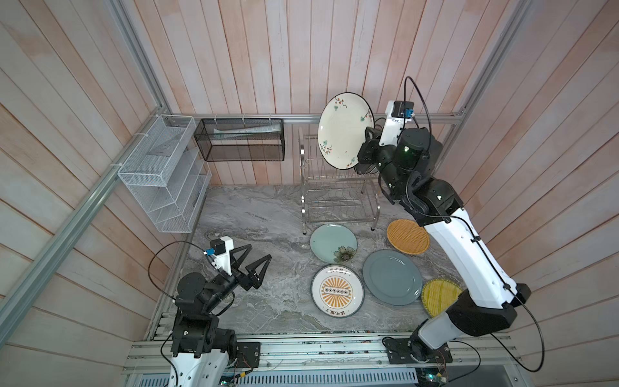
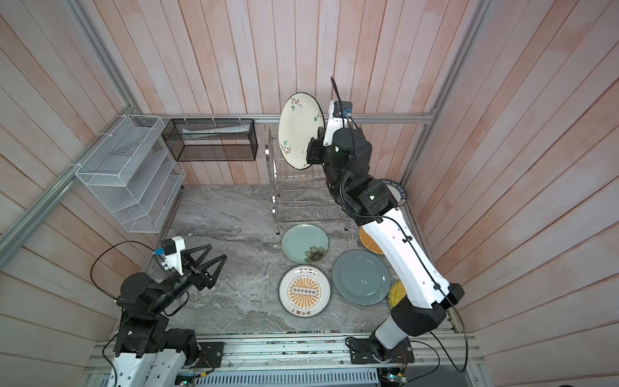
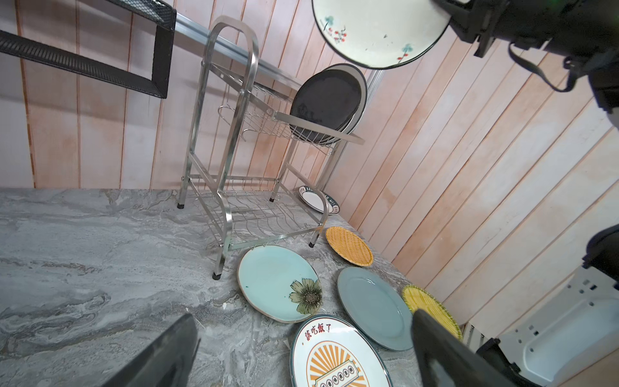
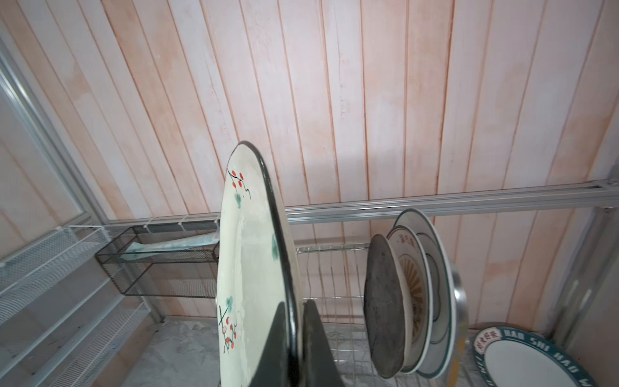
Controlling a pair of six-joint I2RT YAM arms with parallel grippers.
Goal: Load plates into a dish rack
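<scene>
A cream flowered plate (image 1: 341,129) is held nearly upright above the left part of the steel dish rack (image 1: 308,200) by my right gripper (image 1: 366,148), shut on its rim. In the right wrist view several plates (image 4: 390,296) stand upright at the rack's right end. My left gripper (image 1: 256,264) is open and empty, low over the front left of the counter. Before the rack lie a mint plate (image 1: 325,242), an orange-patterned plate (image 1: 337,303), a grey-blue plate (image 1: 390,274), a woven orange mat (image 1: 406,235) and a yellow plate (image 1: 438,293).
A black wire basket (image 1: 238,154) hangs left of the rack, and white wire shelves (image 1: 161,180) hang on the left wall. A rimmed plate (image 4: 528,361) lies at the back right. The counter's left part (image 1: 238,213) is clear.
</scene>
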